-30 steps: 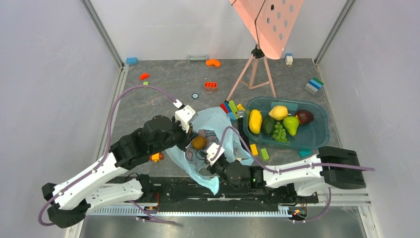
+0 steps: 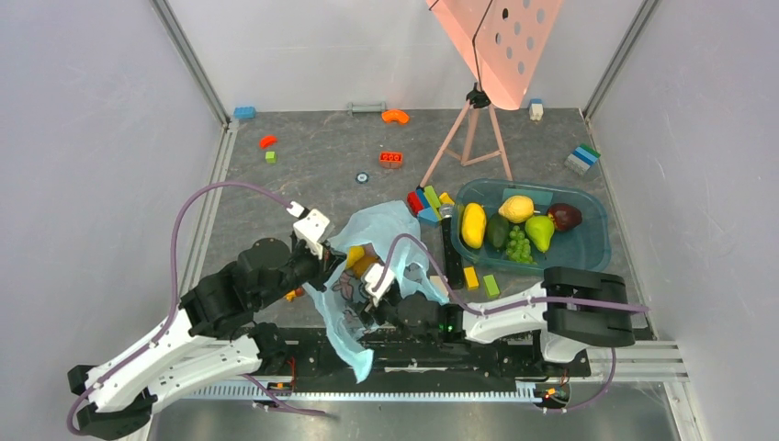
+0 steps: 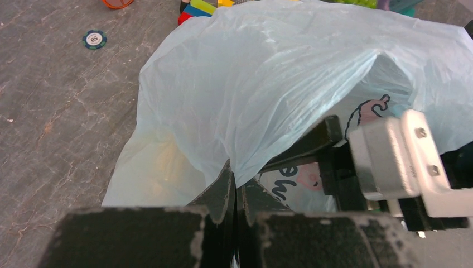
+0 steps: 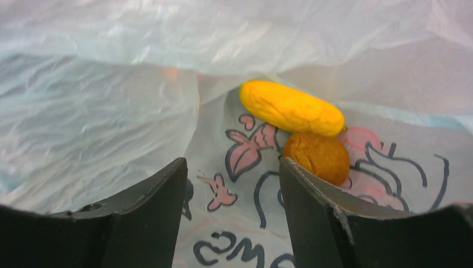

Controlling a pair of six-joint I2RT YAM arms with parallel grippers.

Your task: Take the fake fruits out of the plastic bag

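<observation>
My left gripper is shut on the rim of the pale blue plastic bag [image 3: 256, 72], lifting it at the bag's left side in the top view. My right gripper reaches into the bag's opening with its fingers apart and nothing between them. Inside, in the right wrist view, a yellow elongated fruit [image 4: 291, 109] lies just above a round orange-brown fruit [image 4: 316, 156], both ahead of the right fingers, toward the right.
A teal bin [image 2: 574, 243] holding several fruits stands right of the bag. Loose blocks [image 2: 432, 202] lie behind it, with a pink stand [image 2: 473, 138] further back. The floor at back left is fairly clear.
My left gripper has moved toward the left with the bag's edge. My right gripper has moved leftward, deeper into the bag.
</observation>
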